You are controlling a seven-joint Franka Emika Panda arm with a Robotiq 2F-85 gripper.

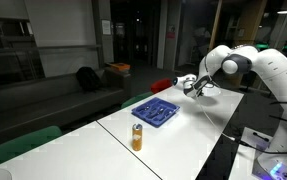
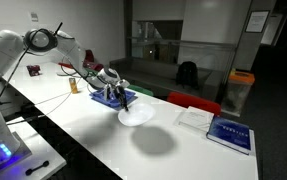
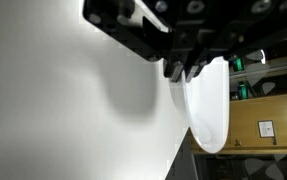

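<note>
A round white plate (image 2: 136,115) hangs tilted over the table, with a soft shadow below it. My gripper (image 2: 125,104) is shut on the plate's rim, at the side nearest the blue rack. In the wrist view the plate (image 3: 211,105) reaches away from the dark gripper, its rim running in between the fingers. From the other exterior camera, the plate (image 1: 209,91) shows faintly against the white table beside the gripper (image 1: 192,92), at the far end.
Next to the plate stands a blue rack (image 1: 154,112). An orange-brown bottle (image 1: 137,138) is upright farther along the table. A white book (image 2: 195,119) and a dark blue one (image 2: 230,133) lie at the other end. The table's front is mostly clear.
</note>
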